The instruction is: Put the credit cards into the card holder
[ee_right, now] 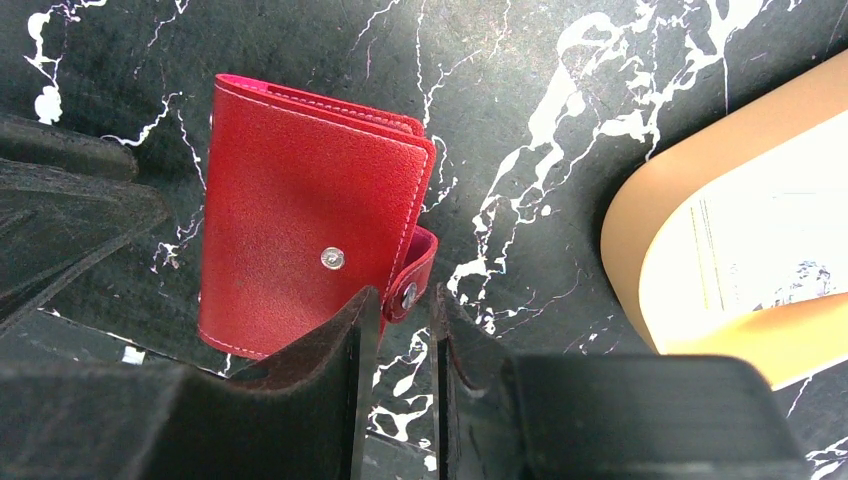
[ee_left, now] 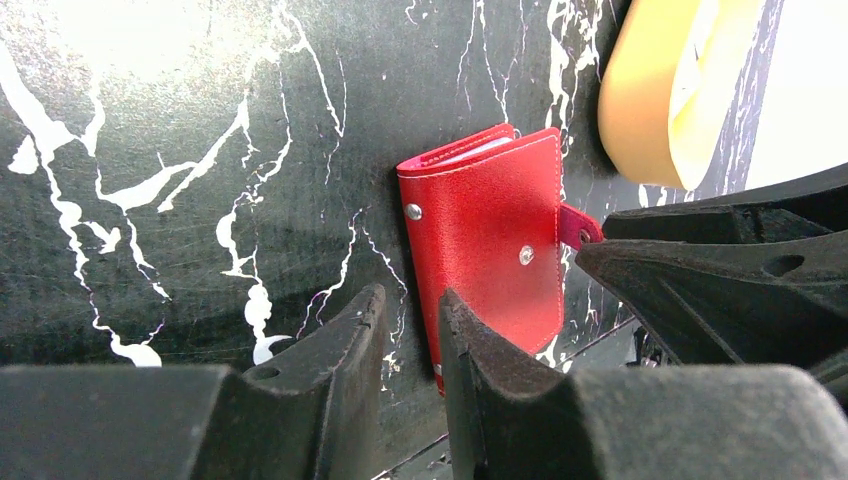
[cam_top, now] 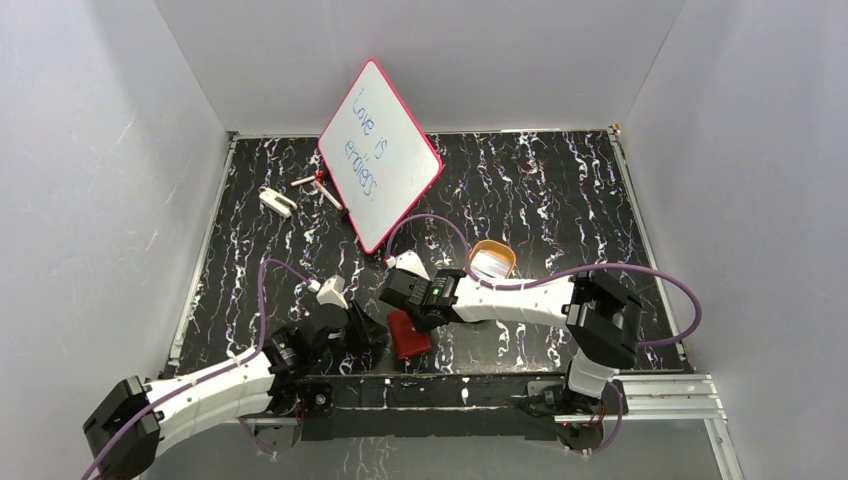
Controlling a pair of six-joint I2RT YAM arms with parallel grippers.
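Note:
The red card holder (cam_top: 410, 338) lies folded on the dark table at the front centre, its snap tab sticking out on the right in the right wrist view (ee_right: 290, 210). My left gripper hovers just left of it, fingertips slightly apart with nothing between them. My right gripper is over the holder's tab edge, fingertips part open; whether they touch the tab is unclear. A yellow container (cam_top: 493, 247) holding white cards (ee_right: 770, 250) sits to the right of the holder.
A whiteboard (cam_top: 375, 160) with writing lies at the back, with markers and a white eraser (cam_top: 278, 203) to its left. The back right and left middle of the table are clear.

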